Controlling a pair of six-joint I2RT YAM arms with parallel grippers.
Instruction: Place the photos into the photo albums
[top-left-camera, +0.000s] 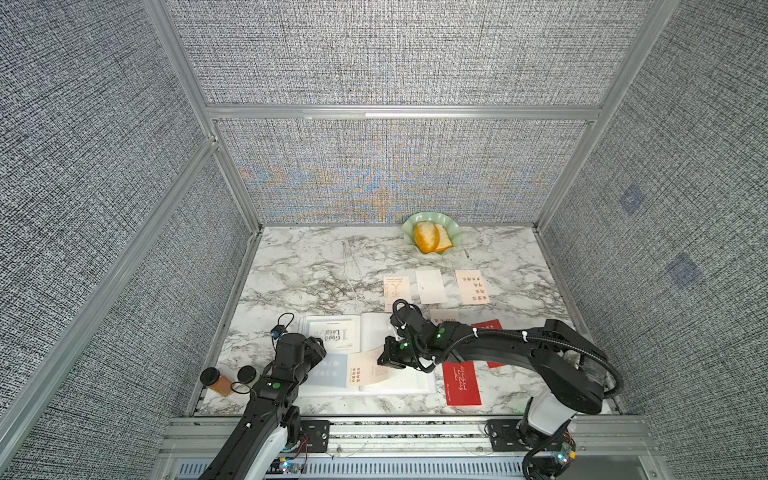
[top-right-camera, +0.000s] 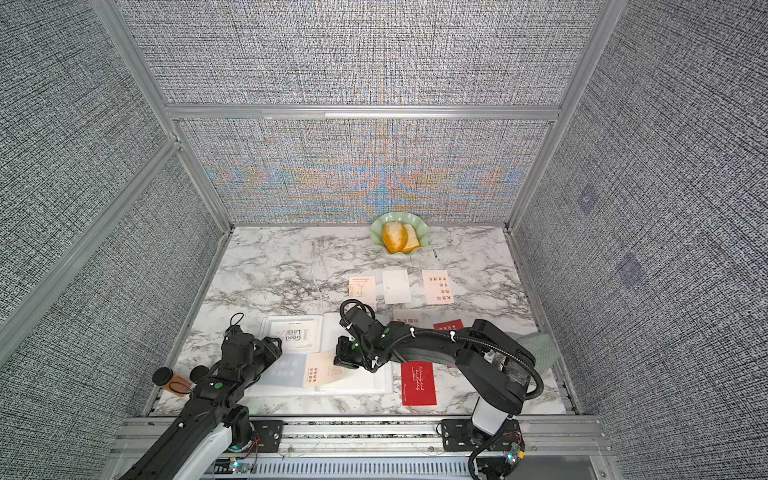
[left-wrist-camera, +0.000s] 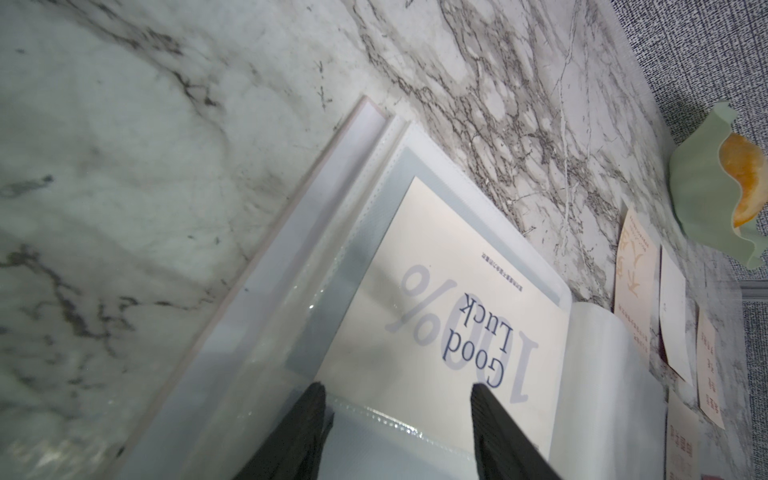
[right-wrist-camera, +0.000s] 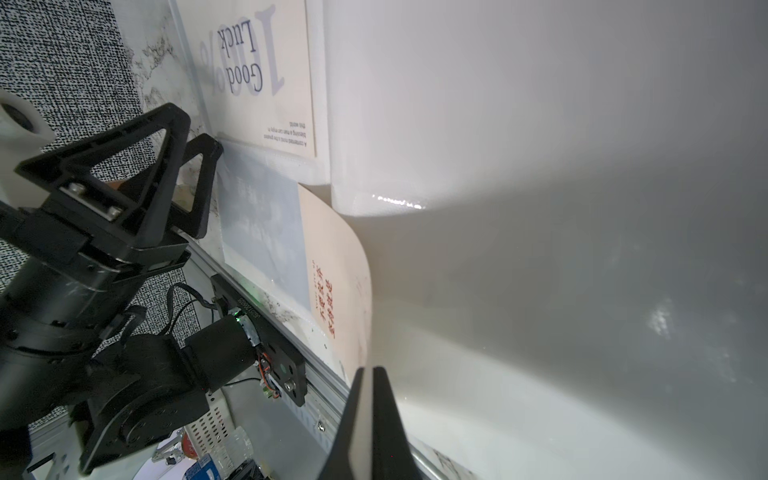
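Observation:
The open album (top-left-camera: 400, 384) lies at the front, a "Good Luck" card (left-wrist-camera: 424, 312) in its upper left sleeve. My right gripper is shut on a cream card with red print (right-wrist-camera: 332, 272), which bends over the album, its left part at the lower left sleeve (right-wrist-camera: 264, 232). My left gripper stands part open over the album's left page, nothing seen between its fingers. Cream and white cards (top-left-camera: 430, 284) lie behind the album; red cards (top-left-camera: 461, 388) lie to its right.
A green bowl with bread (top-left-camera: 432, 240) stands at the back. Brown-bodied, black-lidded cylinders (top-left-camera: 217, 382) stand at the front left beside my left arm. The back left of the marble table (top-left-camera: 296, 264) is clear.

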